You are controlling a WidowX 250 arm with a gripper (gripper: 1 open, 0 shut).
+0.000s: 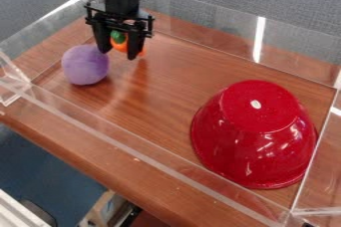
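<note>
My black gripper (118, 45) hangs over the back left of the wooden table, its fingers pointing down around a small orange object with a green top (120, 39). The gripper partly hides that object, and I cannot tell whether the fingers touch it. A purple ball (84, 67) rests just to the front left of the gripper. A large red upturned bowl (252, 134) sits at the right.
Clear plastic walls (290, 54) border the wooden table (154, 107). The middle of the table, between the ball and the bowl, is bare. A dark floor lies beyond the front left edge.
</note>
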